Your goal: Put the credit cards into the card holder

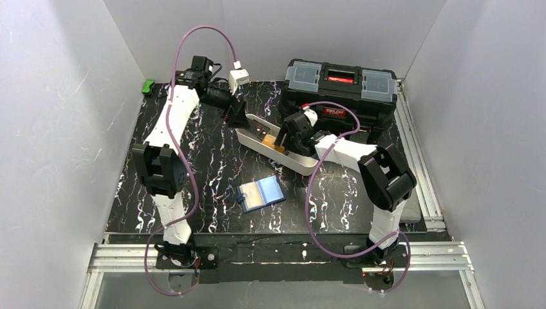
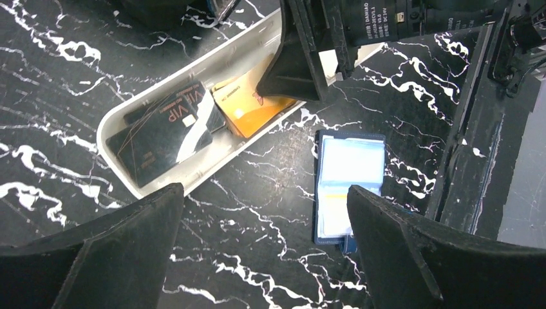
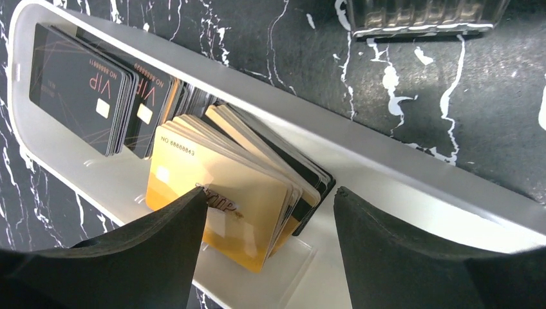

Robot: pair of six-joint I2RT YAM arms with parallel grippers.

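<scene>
A white tray (image 1: 264, 148) holds stacks of black VIP cards (image 2: 161, 138) at one end and a tilted stack of gold cards (image 3: 212, 180) beside them. My right gripper is over the tray, its fingers around the near part of the gold stack, not closed together. My left gripper stands open above and left of the tray, nothing between its fingers. A blue card holder (image 1: 261, 193) lies open in front of the tray, with a pale insert or card showing.
A black toolbox (image 1: 338, 96) stands behind the tray at the back right. A small green object (image 1: 147, 87) sits at the back left. The counter left and front of the tray is mostly clear.
</scene>
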